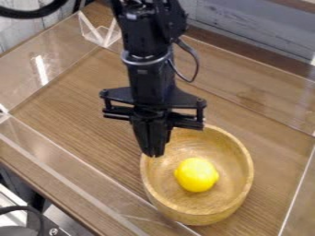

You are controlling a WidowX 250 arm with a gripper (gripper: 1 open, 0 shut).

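My black gripper (pixel 154 146) points straight down just above the back-left rim of a round tan bowl (pixel 233 199). Its fingertips are close together and it looks shut, with nothing showing between them. A yellow ball-like object (pixel 197 174) lies in the bowl, to the right of and below the fingertips in the view, apart from them.
The wooden table (pixel 68 120) is mostly clear to the left and behind. A white wall bounds it at the back, clear edging runs along the left and right, and a black cable lies at the bottom-left corner.
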